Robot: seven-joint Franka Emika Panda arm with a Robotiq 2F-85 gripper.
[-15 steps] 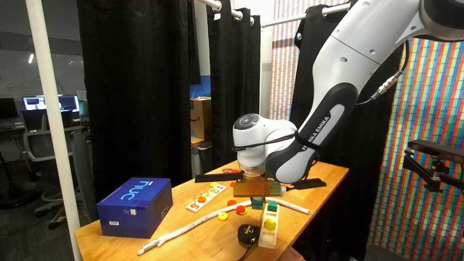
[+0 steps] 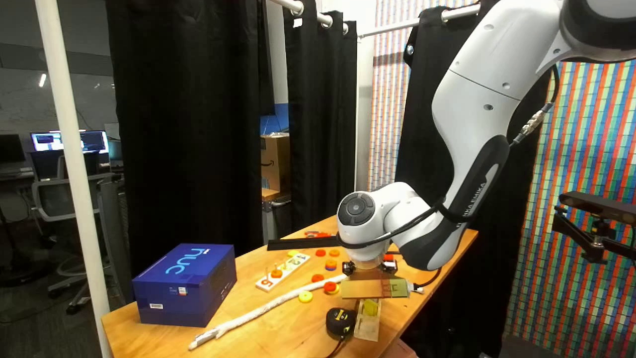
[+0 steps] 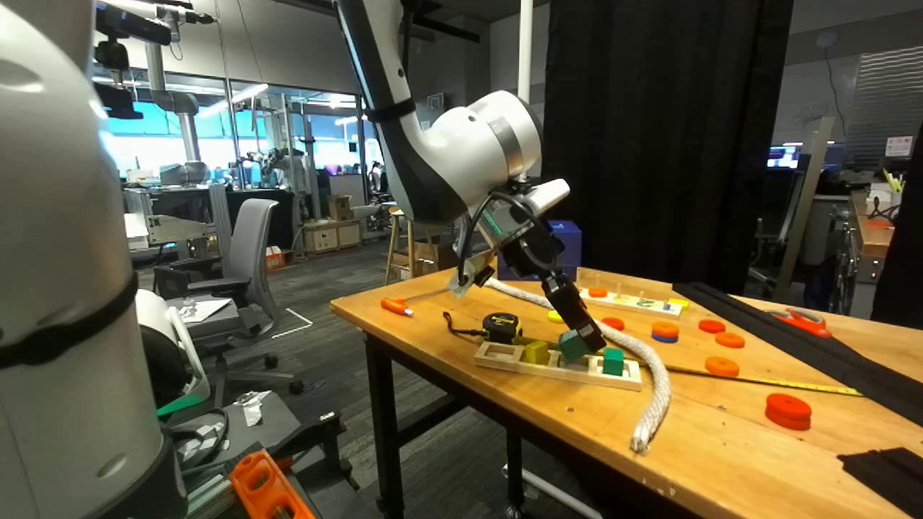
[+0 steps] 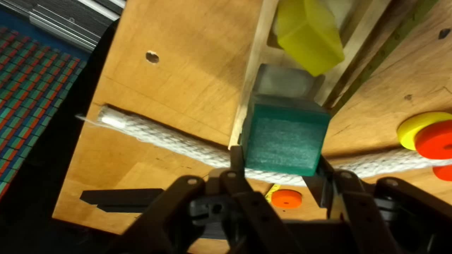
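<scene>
A green cube (image 4: 288, 135) fills the middle of the wrist view, pinched between the fingertips of my gripper. From the second exterior view, this held cube (image 3: 572, 345) is tilted and sits low over the middle of a long wooden tray (image 3: 558, 372); whether it touches the tray I cannot tell. Another green cube (image 3: 614, 360) rests at the tray's near right end. Toward the other end is a yellow block (image 3: 536, 352), which looks tilted in its slot in the wrist view. In the first exterior view the fingers are hidden behind the wrist hardware.
A white rope (image 3: 653, 402) curves around the tray. Close by lie a tape measure (image 2: 340, 322) and several coloured discs, including an orange one (image 4: 286, 198). A numbered peg board (image 2: 283, 271) and a blue box (image 2: 185, 283) stand farther left.
In the first exterior view, the arm has shifted right and lower, toward the tray. The wrist hardware now covers the tray's far end, and the held cube is hidden there.
</scene>
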